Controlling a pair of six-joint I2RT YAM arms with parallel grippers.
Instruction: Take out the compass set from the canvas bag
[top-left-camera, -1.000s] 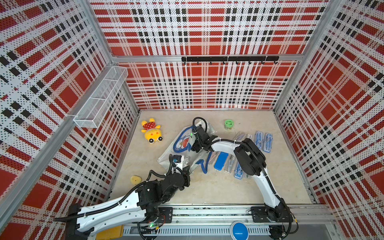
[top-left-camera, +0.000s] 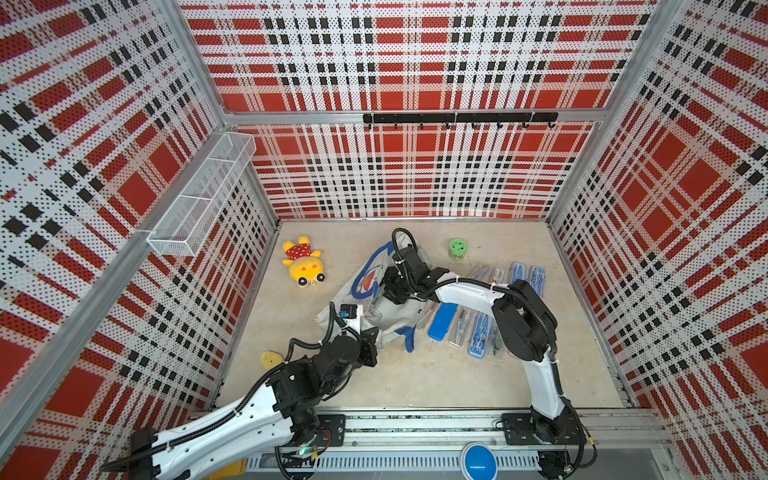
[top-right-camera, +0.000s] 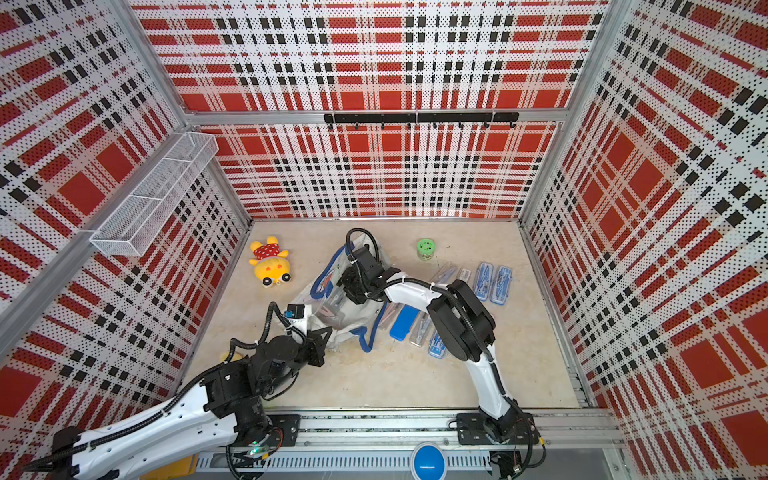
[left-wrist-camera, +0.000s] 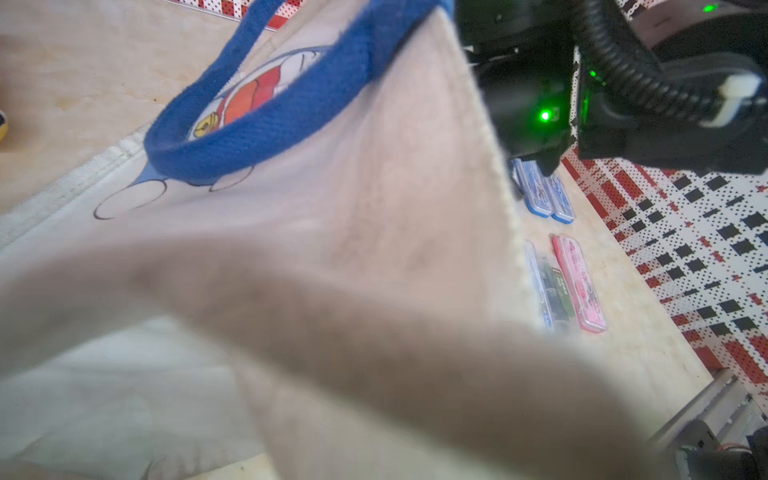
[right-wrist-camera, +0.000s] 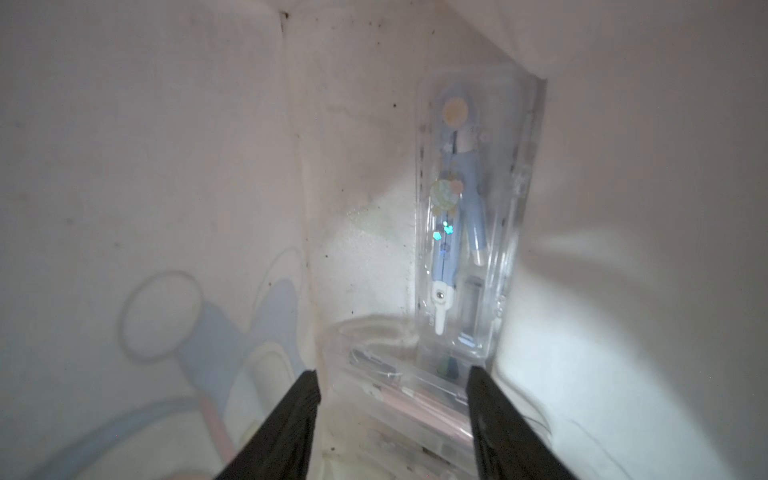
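The canvas bag (top-left-camera: 346, 309) lies on the table with blue handles. My right gripper reaches down into it, fingers apart with empty space between them above a clear case holding pink tools (right-wrist-camera: 408, 400). A compass set (right-wrist-camera: 452, 212) in a clear case, with blue compass, lies on the bag's floor beside it in the right wrist view. My left gripper (top-left-camera: 360, 340) is at the bag's front; in the left wrist view pale fabric fills the foreground and its fingers cannot be made out.
Several pencil cases (top-left-camera: 480, 334) lie right of the bag. A yellow plush toy (top-left-camera: 305, 268) is at the left, a green round item (top-left-camera: 457, 246) at the back. The front table strip is clear.
Over the last second my left gripper has moved slightly toward the back. My right arm has shifted a little right at the elbow, its gripper staying over the bag.
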